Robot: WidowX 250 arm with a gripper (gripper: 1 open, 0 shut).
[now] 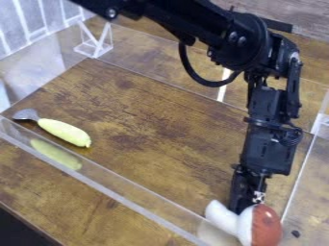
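Observation:
My black arm comes down the right side of the view to the gripper (pixel 247 192), which is low in the front right corner, right at a white object with a reddish-brown rounded end (pixel 264 226), perhaps a toy mushroom. The fingertips are partly hidden against it, so their state is unclear. A pale yellow-green corn-like toy (pixel 63 132) lies at the left, with a grey spoon-like piece (pixel 23 115) at its end.
Clear plastic walls surround the wooden floor (pixel 141 125), one running diagonally along the front left and another at the right. The middle of the floor is clear. White railing stands at the top left.

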